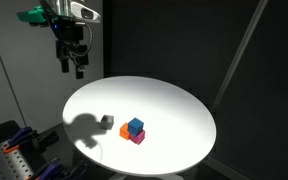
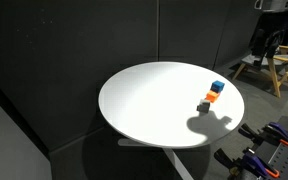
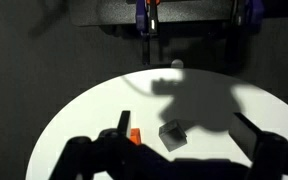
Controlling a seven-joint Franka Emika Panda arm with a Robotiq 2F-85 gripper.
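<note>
My gripper point(image 1: 72, 69) hangs high above the left part of the white table, well clear of everything on it. In the wrist view its black fingers point(image 3: 252, 138) stand wide apart, with nothing between them at their height. Below, a grey block point(image 3: 172, 134) lies on the tabletop. Beside it in exterior view 1 is a small cluster: an orange block point(image 1: 126, 130), a pink-red block point(image 1: 137, 138) and a blue block point(image 1: 135, 126) that appears to rest on top. The wrist view shows only part of the orange block point(image 3: 135, 136); the left finger hides the others.
The oval white table point(image 2: 144, 95) is otherwise bare, with wide free room away from the blocks. A wooden chair point(image 2: 274, 65) stands behind the arm. Dark floor and wall panels surround the table.
</note>
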